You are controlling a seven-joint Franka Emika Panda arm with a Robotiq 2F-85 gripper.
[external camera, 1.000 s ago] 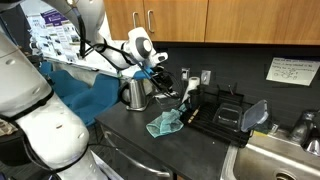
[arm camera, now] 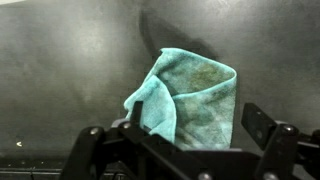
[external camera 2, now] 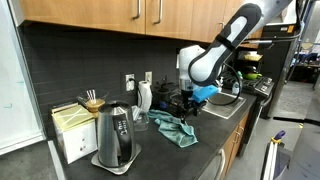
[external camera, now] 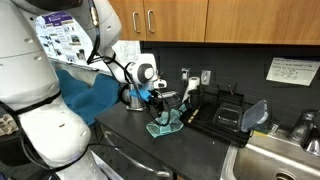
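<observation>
A teal cloth (arm camera: 200,95) lies crumpled on the dark counter, partly folded over itself. In the wrist view it spreads between my open gripper's (arm camera: 195,140) fingers, its lower edge hidden by the gripper body. From the first exterior side, the cloth (external camera: 164,124) is at the middle of the counter, with the gripper (external camera: 158,108) low over it. Seen from the other exterior side, the cloth (external camera 2: 178,131) is in front of the gripper (external camera 2: 184,117). Whether the fingertips touch the cloth, I cannot tell.
A black dish rack (external camera: 222,118) stands right of the cloth, beside the sink (external camera: 262,160). A steel kettle (external camera 2: 115,133), a white box (external camera 2: 96,102) and a coffee dripper (external camera 2: 73,132) stand along the counter's other end. The near counter (external camera 2: 150,163) is bare.
My arm and gripper have come down from well above the counter to just over the cloth. The cloth's place looks the same.
</observation>
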